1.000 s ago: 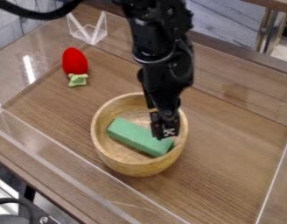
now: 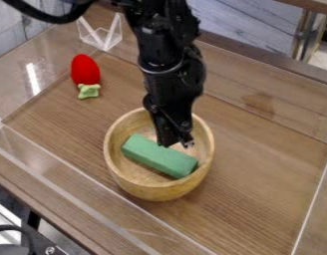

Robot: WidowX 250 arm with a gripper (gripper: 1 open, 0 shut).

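My black gripper [image 2: 170, 133] hangs over the back part of a round wooden bowl [image 2: 137, 185], its fingers close together and shut, nothing visible between them. In the bowl lies a green block [image 2: 159, 156], tilted diagonally, just below the fingertips.
A red object with a green end [image 2: 85, 72] lies at the back left. A clear plastic stand [image 2: 103, 32] stands behind it. The wooden table [image 2: 259, 169] is clear on the right.
The gripper has moved a little left over the bowl, and its fingers have turned and drawn closer. The bowl and green block look unmoved.
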